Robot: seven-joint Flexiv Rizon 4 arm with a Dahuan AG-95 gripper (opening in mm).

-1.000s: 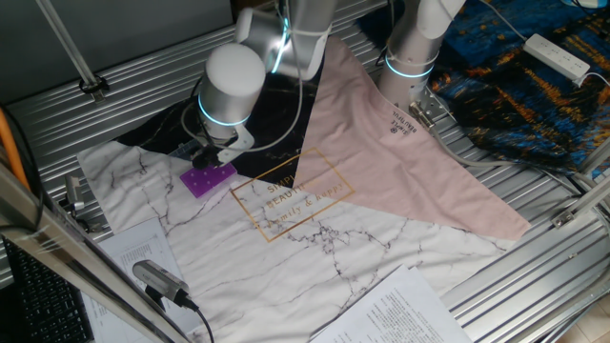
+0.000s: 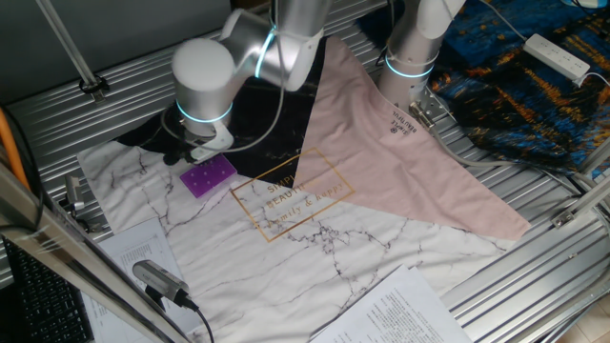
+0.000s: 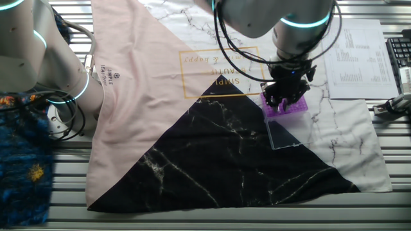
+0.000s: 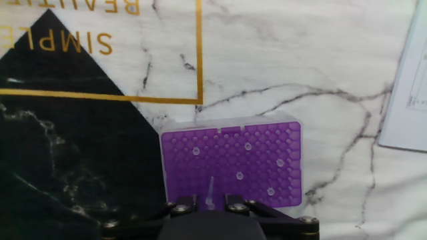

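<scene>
A purple tip rack (image 4: 223, 150) with a clear rim lies on the marble-patterned cloth, several clear tips sitting in its holes. My gripper is at the rack's near edge in the wrist view, its two black fingers (image 4: 183, 204) apart. A clear pipette tip (image 4: 211, 192) shows between them with its narrow end pointing away; purple shows on both sides of it, and whether it touches anything is unclear. In exterior view 2 the gripper (image 3: 286, 102) is over the rack (image 3: 297, 106), partly covering it. The arm also hides the fingertips in exterior view 1, beside the rack (image 2: 209, 177).
A clear flat lid-like piece (image 3: 282, 136) lies next to the rack on the cloth. Printed sheets (image 2: 396, 310) are at the front, with a camera on a cable (image 2: 162, 278) to the left. The arm's own column (image 2: 415, 57) stands behind. Most of the cloth is bare.
The arm has shifted left and toward the back in exterior view 1, uncovering more of the rack's upper edge. The rack stays in the same place.
</scene>
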